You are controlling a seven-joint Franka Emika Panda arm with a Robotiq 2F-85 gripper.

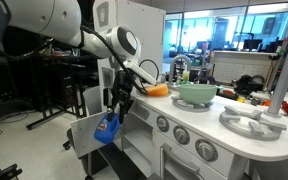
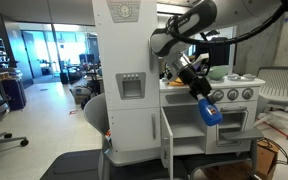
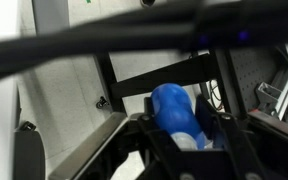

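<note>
A blue object with a pale end, perhaps a bottle or cup, is held by my gripper, whose fingers are shut on it. In exterior view 1 the blue object hangs tilted below the arm, beside the open door of the lower cabinet. Exterior view 2 shows the same blue object in front of the cabinet front, with the gripper at its upper end. The fingertips are partly hidden by the object and the dark arm.
On the white counter stand a green bowl, an orange item and a grey stove grate. Below are knobs and an oven front. A tall white fridge unit stands left of the open cabinet. Open floor lies in front.
</note>
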